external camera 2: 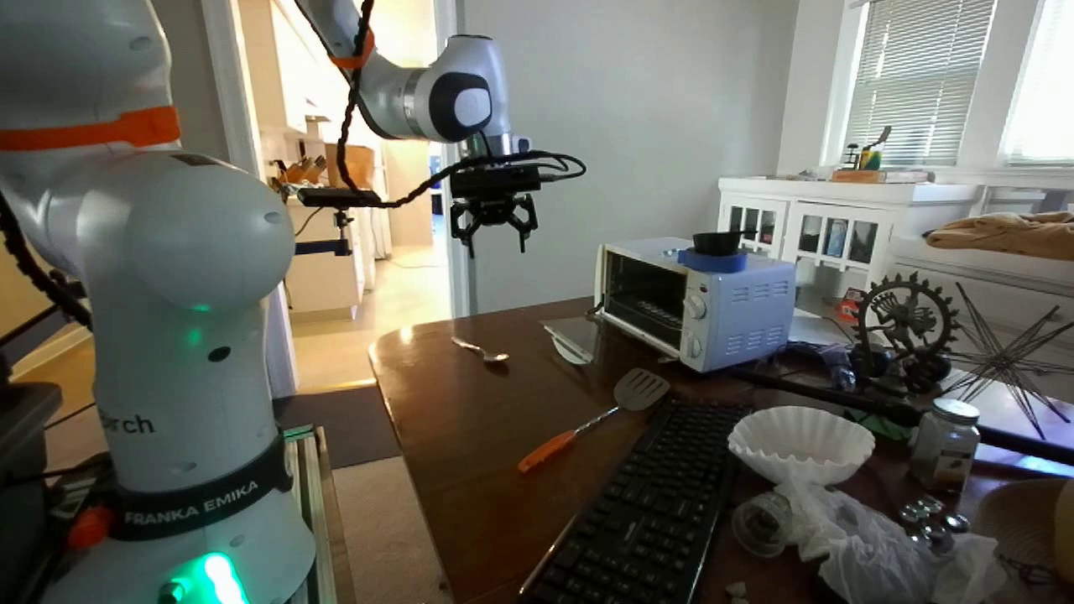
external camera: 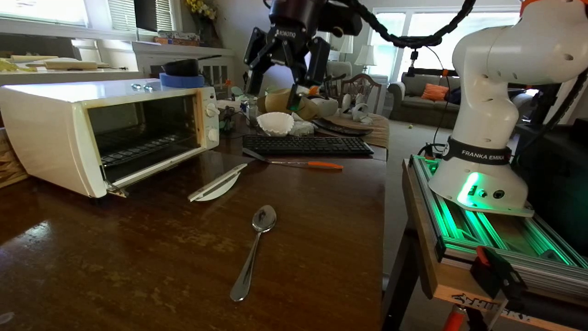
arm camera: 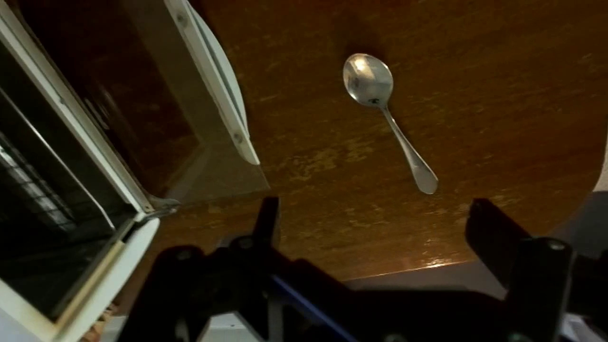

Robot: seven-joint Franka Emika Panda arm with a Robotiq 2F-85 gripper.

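Note:
A metal spoon (external camera: 253,251) lies alone on the brown table, its bowl toward the keyboard side in exterior view 1. From above, the wrist view shows the same spoon (arm camera: 403,134) in front of my fingers and apart from them. My gripper (external camera: 281,91) hangs well above the tabletop, its fingers wide apart with nothing between them. In exterior view 2 the gripper (external camera 2: 495,242) is in the air to the left of the white toaster oven (external camera 2: 745,312). That oven's glass door is lowered, with its white handle (external camera: 217,183) near the table surface.
A spatula (external camera 2: 594,428) with an orange handle lies beside a black keyboard (external camera 2: 654,493). Past the keyboard are a white fluted bowl (external camera 2: 800,443), a glass jar (external camera 2: 946,443) and clutter. A small black pan (external camera: 182,67) sits on the oven's top. The table around the spoon is clear.

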